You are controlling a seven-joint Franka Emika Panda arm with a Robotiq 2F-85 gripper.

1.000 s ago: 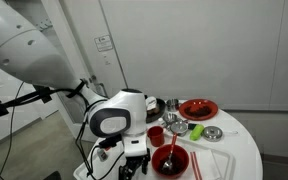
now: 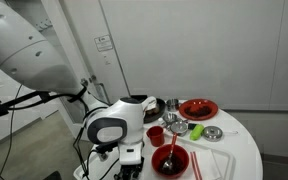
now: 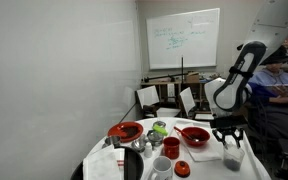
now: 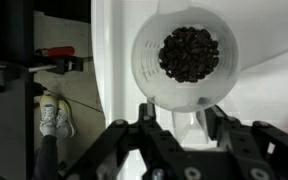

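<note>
Dark coffee beans [image 4: 189, 54] lie in a white round cup [image 4: 224, 80] in the wrist view. My gripper is at the cup's near side, its dark fingers apart. A pale part that looks like a handle [image 4: 189, 128] lies between them; whether they touch it I cannot tell. In exterior view 2 my gripper [image 3: 228, 136] points down over a whitish container [image 3: 232, 158] near the table's right edge. Exterior view 1 shows the gripper [image 2: 127, 168] low at the front, with its own body hiding the cup.
To the right of the arm stands a red bowl [image 2: 169, 160] with a long utensil in it. A red mug [image 2: 155, 136], a red plate [image 2: 199, 109] and a green item [image 2: 196, 131] lie farther back. The table edge runs close to the cup.
The gripper has come down slightly and its hand has shifted a little over the last second. The bowl, mug and plate stay where they were.
</note>
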